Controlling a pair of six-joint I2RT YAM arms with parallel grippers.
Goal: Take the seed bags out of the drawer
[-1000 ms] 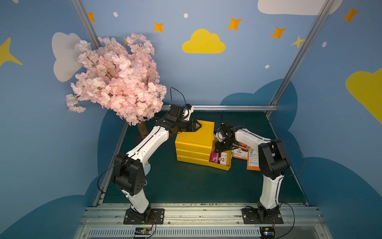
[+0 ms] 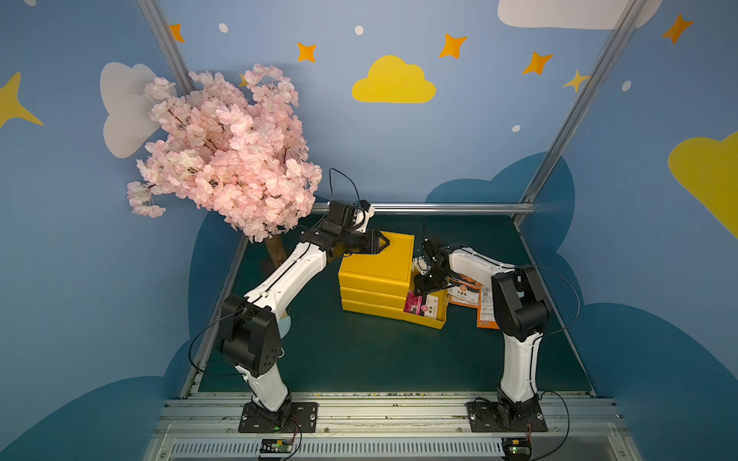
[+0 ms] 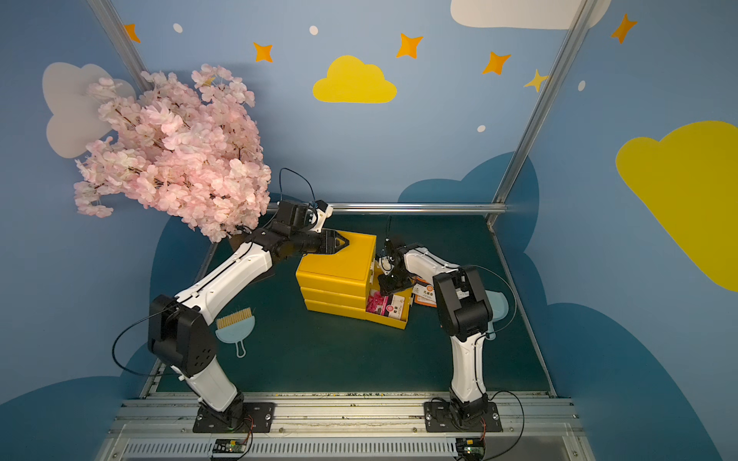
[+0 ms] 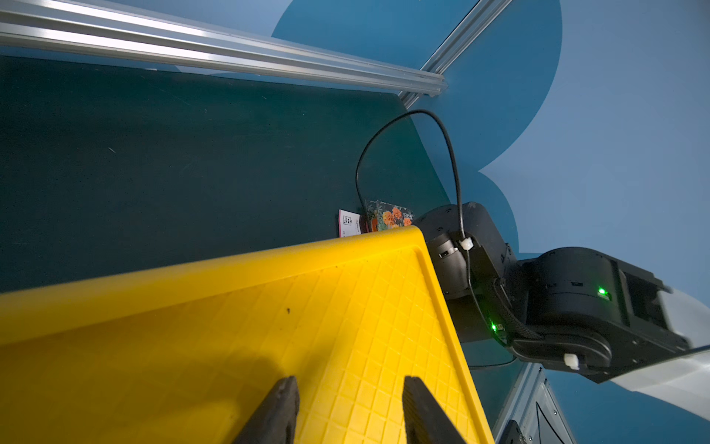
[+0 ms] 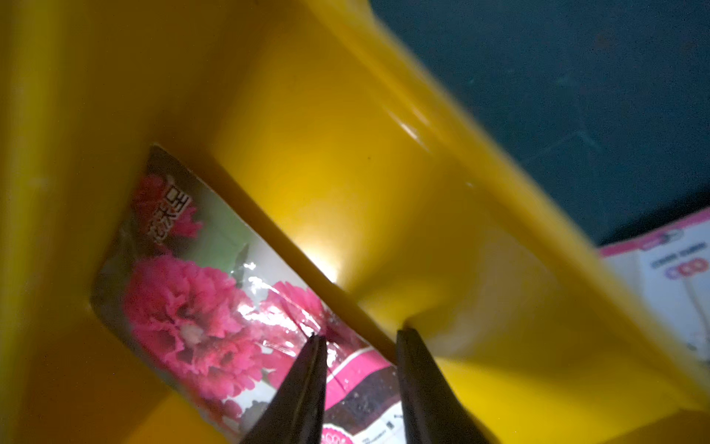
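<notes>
The yellow drawer unit has its bottom drawer pulled out to the right. A seed bag with pink flowers lies inside it. My right gripper is down in that drawer, open, its fingertips at the bag's edge beside the wall. My left gripper is over the unit's top, open, with nothing between its fingers. More seed bags lie on the green board right of the drawer, partly hidden by the right arm.
A blossom tree stands at the back left. A brush and dustpan lie at the left, and a light blue tool at the right. The board in front of the unit is clear.
The right arm's elbow has shifted slightly to the left, and its gripper has moved a little within the drawer. The left arm looks unchanged.
</notes>
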